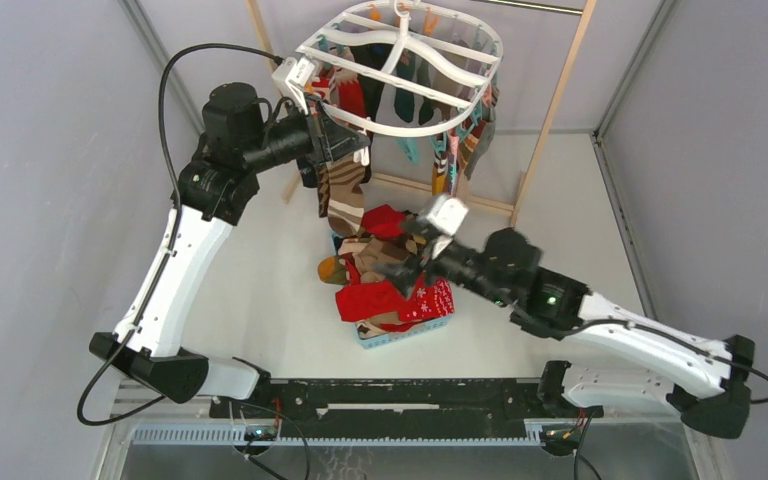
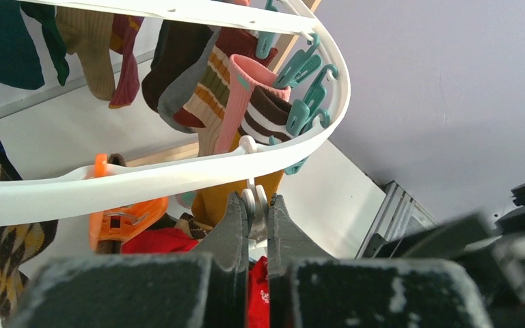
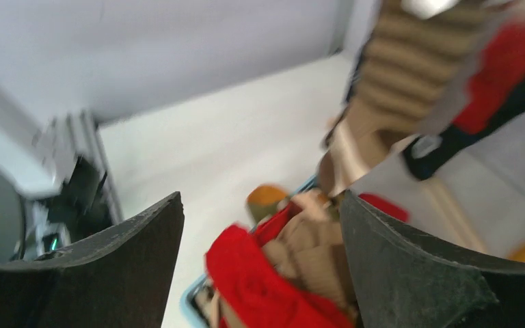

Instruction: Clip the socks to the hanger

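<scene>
The white oval hanger (image 1: 422,131) hangs at the top, with many socks clipped around it. At its near rim my left gripper is shut on a white clip (image 2: 247,195) that hangs from the rim. A brown striped sock (image 1: 344,205) hangs below that arm in the top view; its upper end is hidden. My right gripper (image 1: 396,250), blurred, stands over the blue basket (image 1: 407,333) with its fingers (image 3: 147,236) apart and nothing held between them. Loose socks fill the basket, among them a red one (image 1: 370,301).
Teal clips (image 2: 304,109) line the hanger's curved end, and an orange clip (image 2: 126,220) sits on the near rim. Wooden stand legs (image 1: 552,115) rise beside the hanger. White floor (image 1: 245,310) lies bare on both sides of the basket.
</scene>
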